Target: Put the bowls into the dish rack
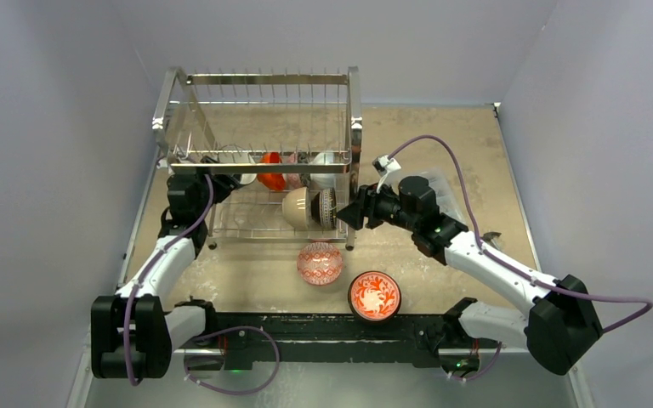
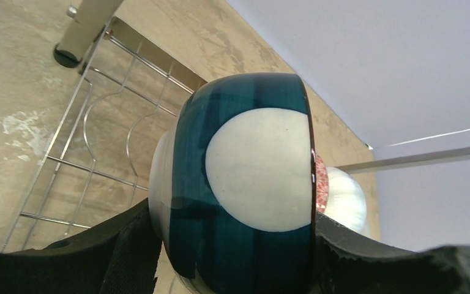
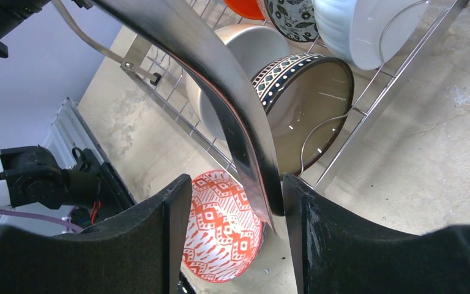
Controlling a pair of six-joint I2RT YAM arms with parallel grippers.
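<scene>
Inside the lower tier of the metal dish rack [image 1: 264, 167], my left gripper [image 1: 242, 180] is around a teal-and-white bowl [image 2: 238, 177] tipped on its side. Its fingers [image 2: 138, 239] touch the bowl at base and rim. The right gripper is open at the rack's curved metal post [image 3: 254, 147] at the right front. A beige bowl [image 1: 296, 208] and a black-and-white patterned bowl [image 1: 328, 208] stand on edge at the front of that tier. Behind them are an orange bowl [image 1: 271, 172] and a white bowl [image 1: 326, 161].
On the table before the rack lie a red-and-white patterned bowl [image 1: 319, 263] and an orange floral bowl [image 1: 374, 296]. A clear container [image 1: 444, 194] sits partly behind the right arm. The rack's upper tier is empty.
</scene>
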